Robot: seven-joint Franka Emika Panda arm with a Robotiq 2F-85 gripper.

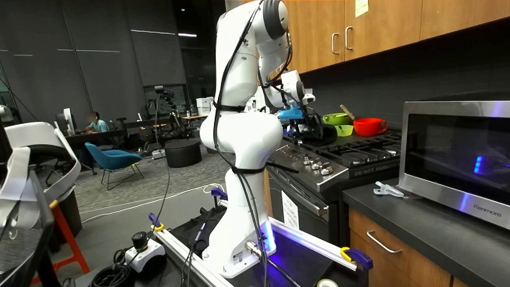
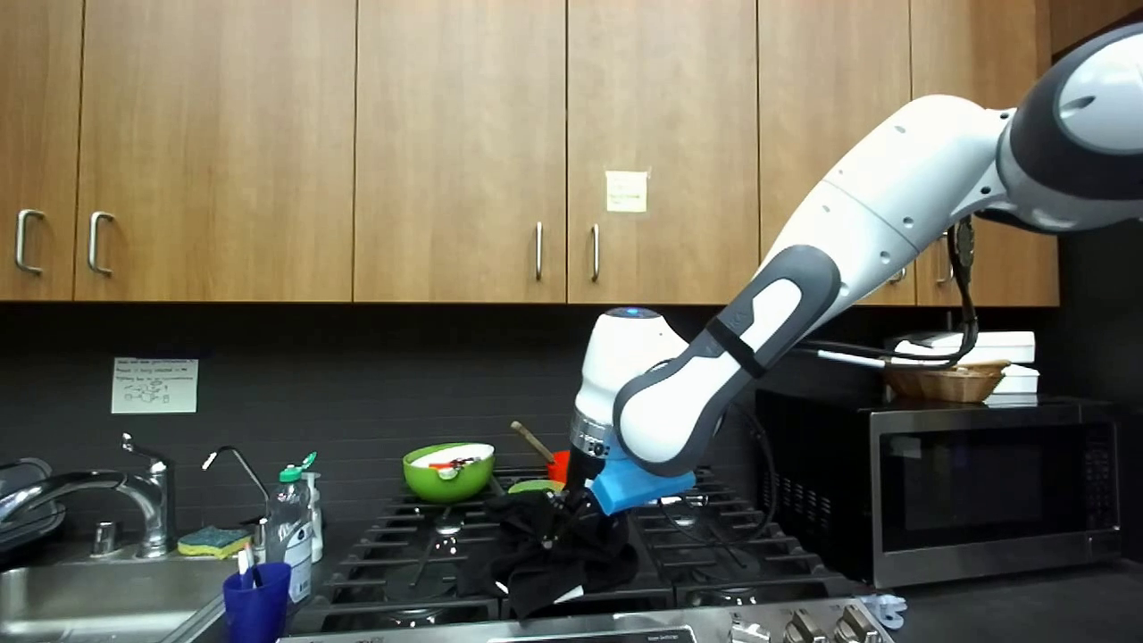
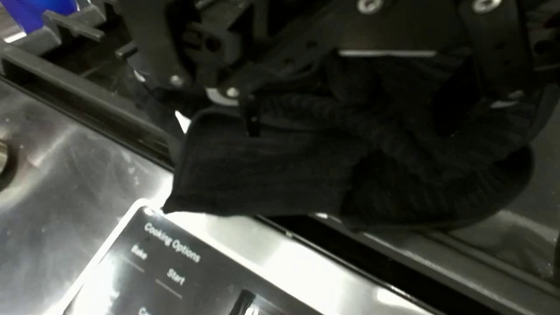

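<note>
A crumpled black cloth (image 2: 584, 557) lies on the middle of the stove's burner grates. Its near flap hangs toward the front panel, close over the control display in the wrist view, where the dark ribbed cloth (image 3: 262, 173) fills the centre. My gripper stands open, low over this cloth, with fingers (image 3: 252, 118) spread apart and dark folds between and below them. Black on black makes it hard to tell whether the fingertips touch the fabric. In exterior view 1 the cloth (image 1: 327, 136) is partly hidden by the gripper.
Behind the cloth are a green bowl (image 2: 447, 484) and a red pot (image 1: 369, 127). A blue cup (image 2: 257, 600) stands left of the stove by the sink. The microwave (image 2: 991, 488) is at the right. The right-hand burner grates look mostly clear.
</note>
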